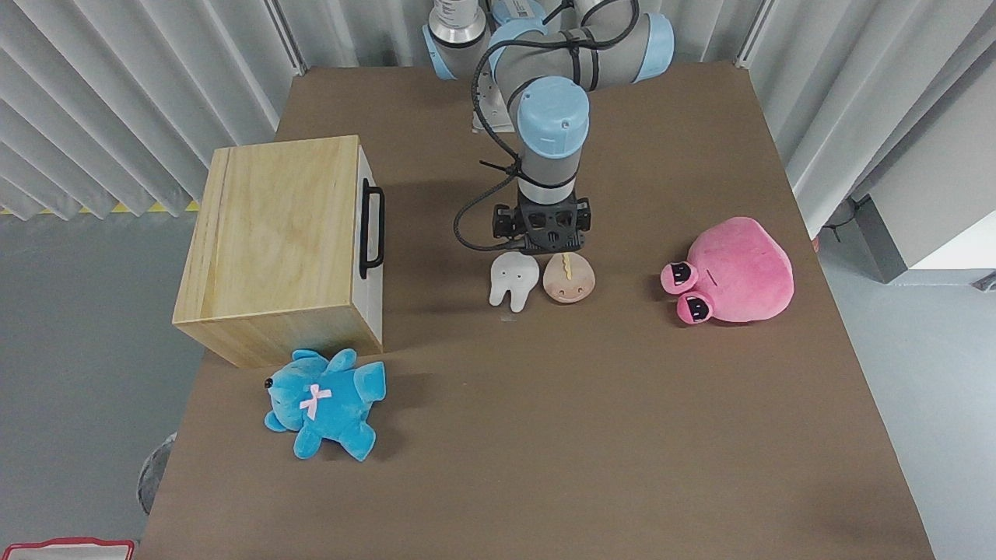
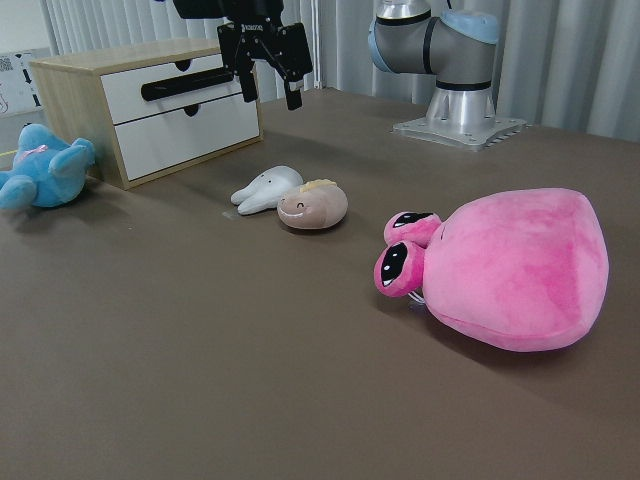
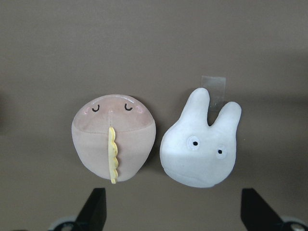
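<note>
My gripper hangs above two small plush toys, its fingers spread open with nothing between them. In the wrist view a white long-eared plush [image 3: 197, 149] lies at right and a round beige plush [image 3: 91, 144] with a yellow frill at left; both are just ahead of the fingertips, lying flat on the brown table, close side by side. In the front view the same white plush [image 1: 513, 272] and beige plush [image 1: 579, 285] sit just below the black gripper body.
A wooden drawer cabinet [image 1: 261, 224] stands at left, drawers closed, a blue bear [image 1: 336, 411] in front of it. A pink plush [image 1: 742, 275] lies at right. The near half of the table [image 1: 597, 448] is mostly clear.
</note>
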